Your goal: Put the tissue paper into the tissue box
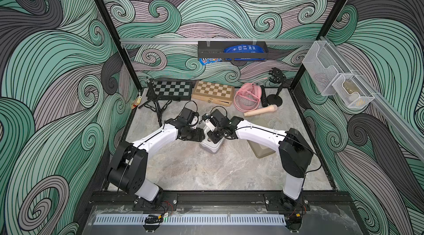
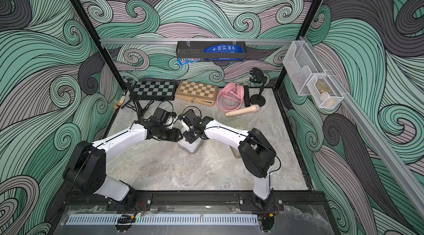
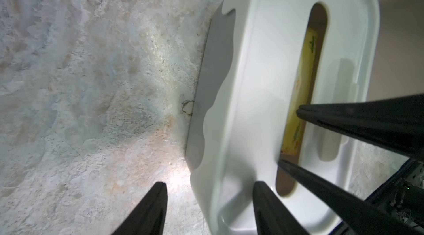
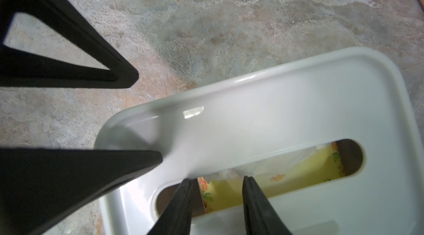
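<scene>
The white tissue box (image 1: 211, 145) sits mid-table beneath both grippers. In the left wrist view its lid (image 3: 260, 67) has a long slot showing a yellow tissue pack (image 3: 297, 84), also visible in the right wrist view (image 4: 309, 173). My left gripper is part open over one end of the box, one fingertip on the lid. My right gripper stands part open over the slot near its end. Black fingers of the other gripper reach across the lid in each wrist view. I see nothing held.
Chessboards (image 1: 212, 91), a pink basket (image 1: 247, 95), a microphone (image 1: 260, 110) and a tripod line the back. An olive flat item (image 1: 262, 148) lies right of the box. The front of the table is clear.
</scene>
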